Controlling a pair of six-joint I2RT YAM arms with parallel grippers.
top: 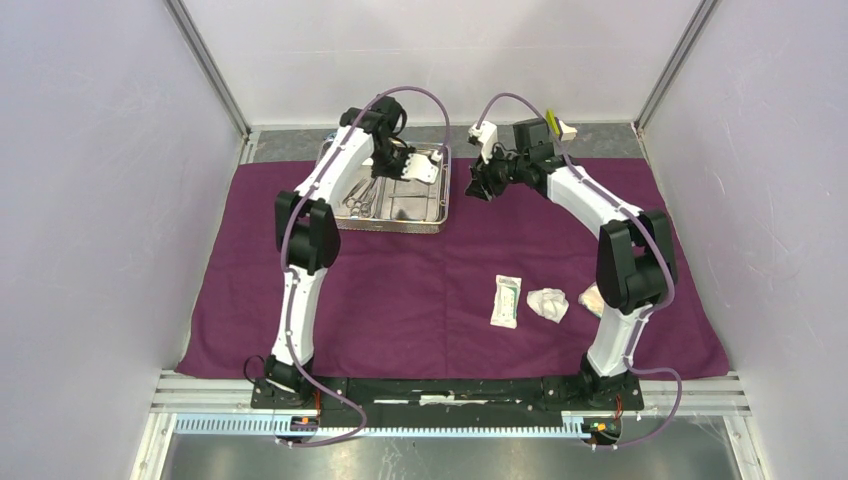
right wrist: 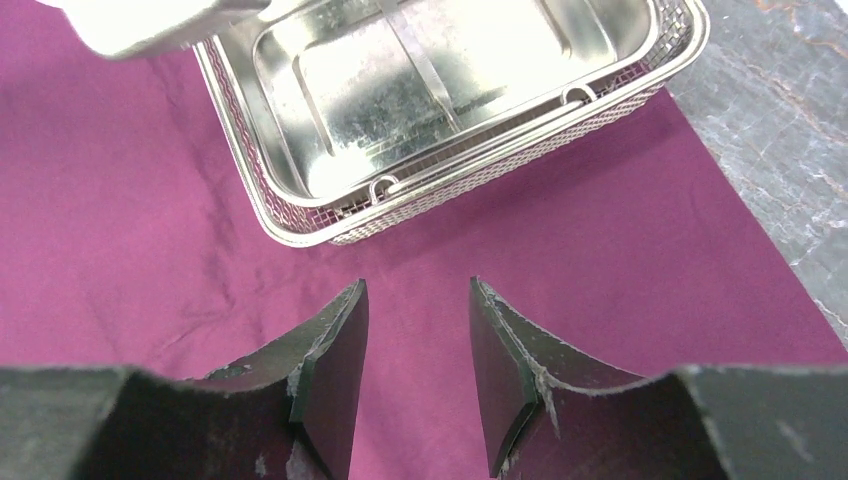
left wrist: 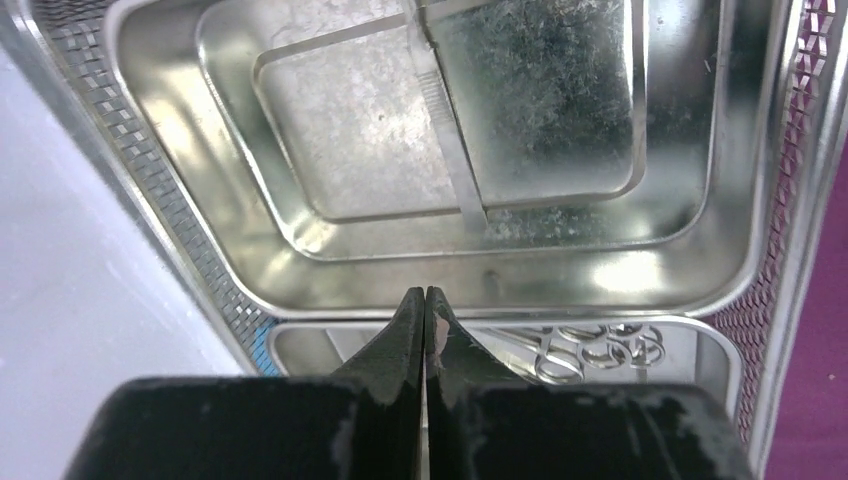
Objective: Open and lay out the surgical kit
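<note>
The steel mesh basket sits at the back of the purple cloth, holding a steel tray with a strip across it and a narrower tray of ringed instruments. My left gripper is over the basket, its fingers shut above the boundary between the trays; a small pale bit shows at the fingertips, too unclear to name. My right gripper stands open to the right of the basket, nothing between its fingers.
A long packet, a crumpled white item and another packet partly behind the right arm lie front right. A yellow-and-white object is on the back ledge. The cloth's front left is clear apart from the left arm.
</note>
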